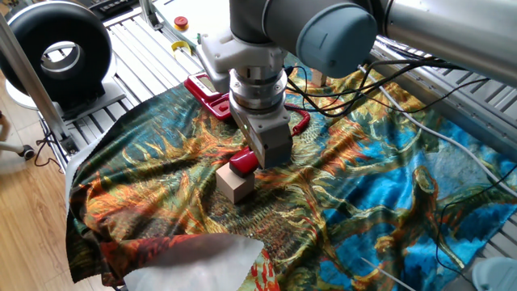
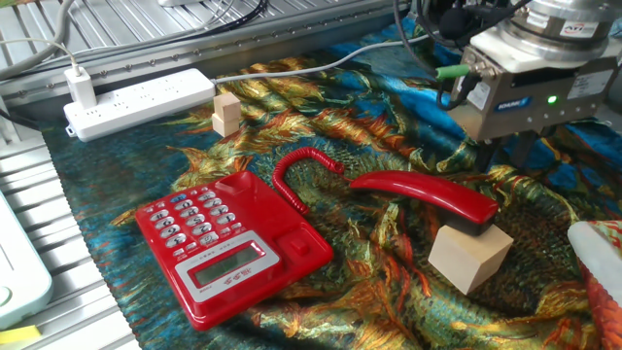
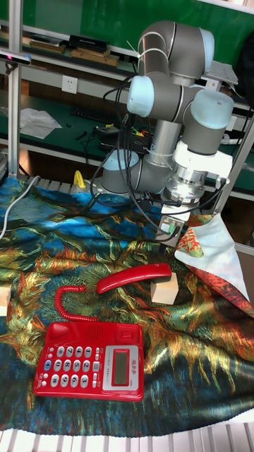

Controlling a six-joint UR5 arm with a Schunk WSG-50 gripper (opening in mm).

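Observation:
A red telephone base with keypad and small display lies flat on the patterned cloth. Its red handset is off the base, joined by a coiled cord. One end of the handset rests on a pale wooden block; the other reaches down toward the cloth near the cord. My gripper hangs fingers-down behind the block end of the handset, apart from it in exterior view 2. Its two dark fingers look spread, with nothing seen between them. In exterior view 1 the gripper body hides most of the handset.
Small wooden blocks stand near a white power strip at the cloth's edge. The cloth is wrinkled, with a folded-over pale corner. Black cables hang by the arm. Cloth right of the gripper in exterior view 1 is clear.

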